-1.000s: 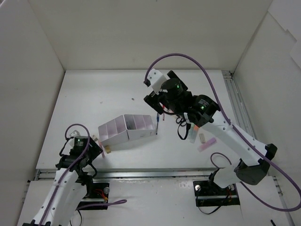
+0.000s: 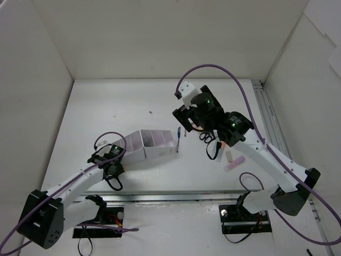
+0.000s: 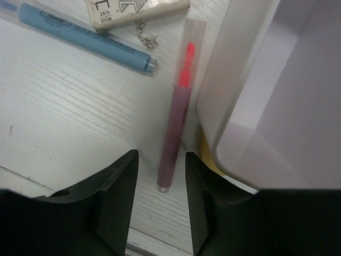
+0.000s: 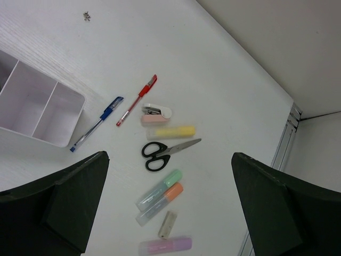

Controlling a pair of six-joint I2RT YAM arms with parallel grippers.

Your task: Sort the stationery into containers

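A pinkish-purple pen point(image 3: 175, 128) with a clear cap lies beside a white container point(image 3: 240, 69). My left gripper is open just over it, fingers on either side of its lower part. A blue pen point(image 3: 85, 42) and a small cardboard box point(image 3: 136, 10) lie nearby. My right gripper is open, high over the red pen point(image 4: 136, 100), blue pen point(image 4: 97, 124), stapler point(image 4: 155, 118), yellow highlighter point(image 4: 170, 132), scissors point(image 4: 160, 160), green highlighter point(image 4: 154, 194), orange highlighter point(image 4: 160, 205), eraser point(image 4: 167, 225) and purple highlighter point(image 4: 165, 246).
The divided white organizers point(image 2: 159, 150) sit in the middle of the table point(image 2: 101, 101). Its back and left back are mostly clear. A yellow object point(image 3: 209, 161) is partly hidden behind the container beside the left gripper.
My left gripper has moved right and toward the back, up to the container's left end. The right arm has shifted a little to the right.
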